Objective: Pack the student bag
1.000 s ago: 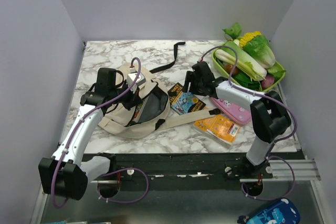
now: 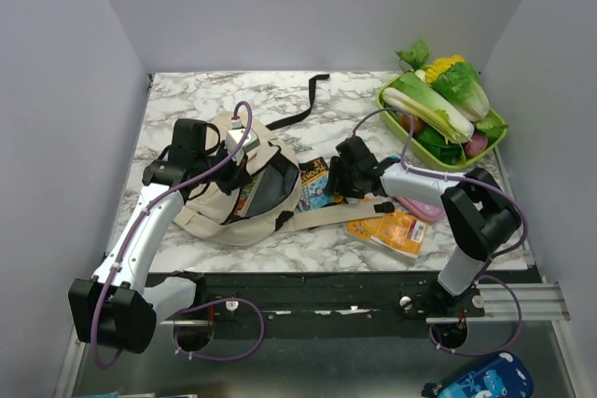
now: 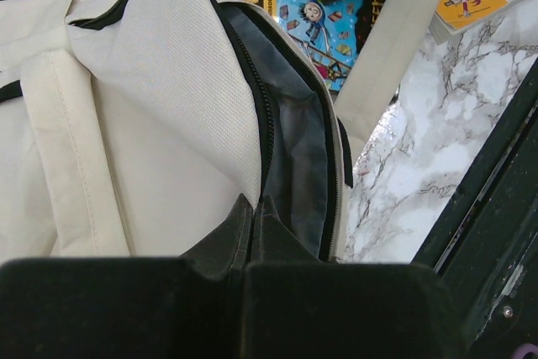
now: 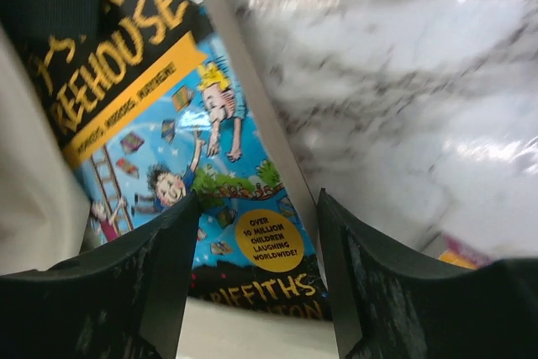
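The cream student bag [image 2: 215,221] lies on the left of the table, its grey-lined mouth [image 2: 272,184] gaping. At the bag's zipped edge [image 3: 262,115], my left gripper is shut, with the cream cloth drawn to a point between its tips. A blue and black Treehouse book [image 4: 160,136] lies flat right of the bag. Low over its right end, my right gripper stands part open; the left finger [image 4: 172,237] is over the cover, the right finger [image 4: 340,245] beyond the pale page edge.
A cream strap [image 2: 326,215] crosses beside the book. Orange books [image 2: 396,233] and a pink case [image 2: 424,209], partly under the right arm, lie to the right. A green vegetable basket [image 2: 499,132] fills the back right. Marble at the back middle is clear except for a black strap.
My right gripper has moved toward the table's front over the book, and its arm now covers more of the pink case. The left arm and bag have stayed still.
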